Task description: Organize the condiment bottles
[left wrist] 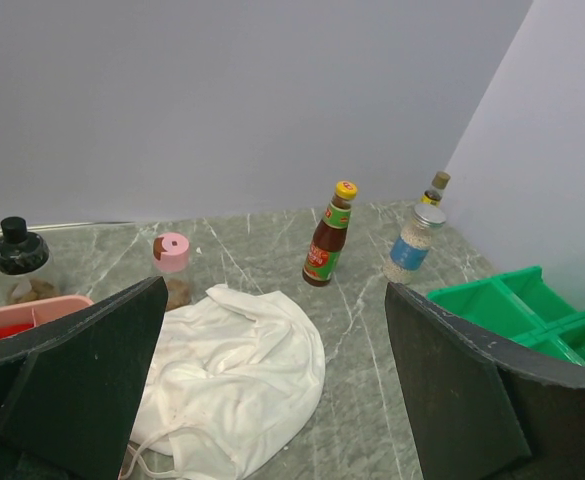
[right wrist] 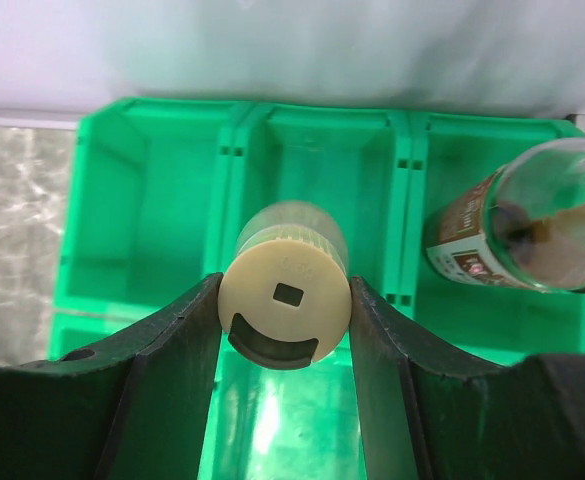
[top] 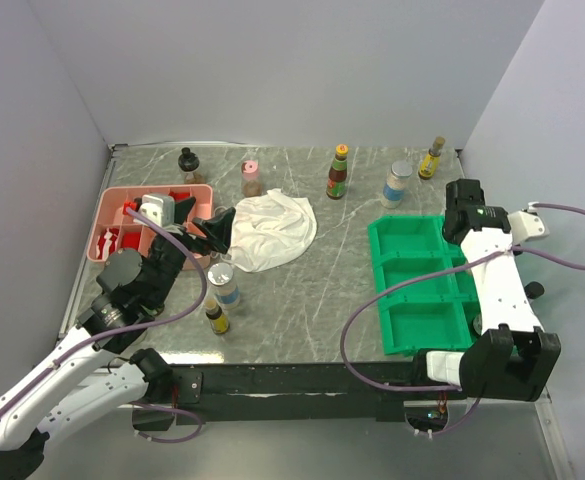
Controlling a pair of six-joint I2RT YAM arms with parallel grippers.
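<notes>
In the right wrist view my right gripper has its fingers against both sides of a bottle with a cream cap [right wrist: 302, 290]. That bottle is over a middle compartment of the green tray [right wrist: 322, 150]; whether its base touches the floor is hidden. A jar [right wrist: 472, 235] leans in the compartment to the right. On the left, my left gripper [top: 204, 222] stands open and empty above the pink tray [top: 107, 212]. Standing at the back are a red sauce bottle [top: 337, 175], a blue-labelled shaker [top: 396, 185] and a yellow-labelled bottle [top: 431, 160].
A white cloth [top: 272, 230] lies mid-left. Behind it are a pink-capped jar [top: 251, 180] and a black-capped jar [top: 190, 167]. Near the left arm stand another shaker [top: 224, 287] and a small dark bottle [top: 217, 318]. The table's middle is bare.
</notes>
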